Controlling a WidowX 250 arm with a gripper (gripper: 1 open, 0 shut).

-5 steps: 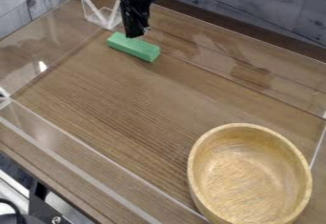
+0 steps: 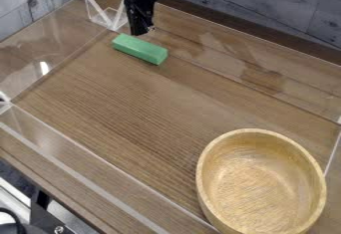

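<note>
A green rectangular block lies on the wooden floor of the work area in the upper middle. My dark gripper is at the top of the view, behind and above the block, apart from it. Its fingers are too small and dark to tell whether they are open or shut.
A large round tan bowl stands at the lower right. Clear plastic or a reflection shows at the upper left beside the gripper. Dark walls edge the back and left. The middle of the wooden surface is clear.
My gripper has shifted slightly up and to the left, away from the block. The block and bowl look unmoved.
</note>
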